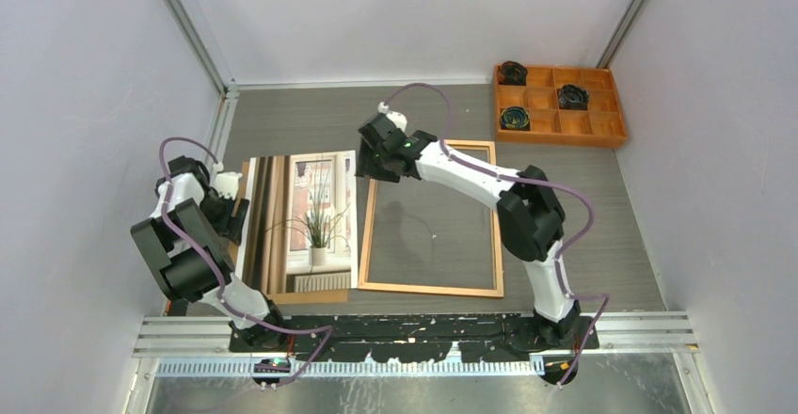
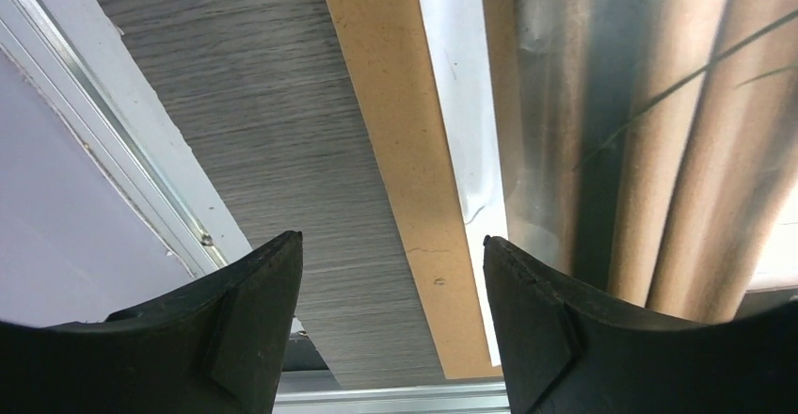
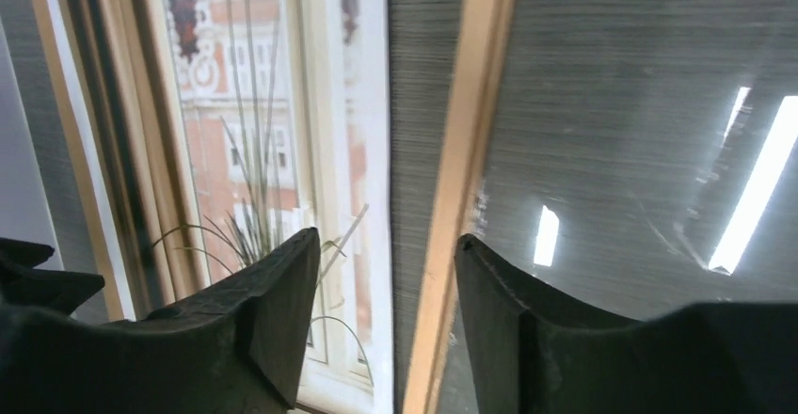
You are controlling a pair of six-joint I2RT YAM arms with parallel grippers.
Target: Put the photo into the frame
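The photo (image 1: 317, 209), a window scene with a potted plant, lies on a brown backing board (image 1: 309, 296) at the left of the table. To its right lies the empty wooden frame (image 1: 431, 289); bare grey shows inside it. Over the photo's left edge my left gripper stands open, its fingers (image 2: 555, 329) apart above the board's edge and the bare table. My right gripper is open too, above the gap between the photo's right edge and the frame's left bar, with nothing between its fingers.
An orange compartment tray (image 1: 562, 127) with several dark coiled items stands at the back right. Metal rails border the left wall and the front edge. Free table shows behind the photo and right of the frame.
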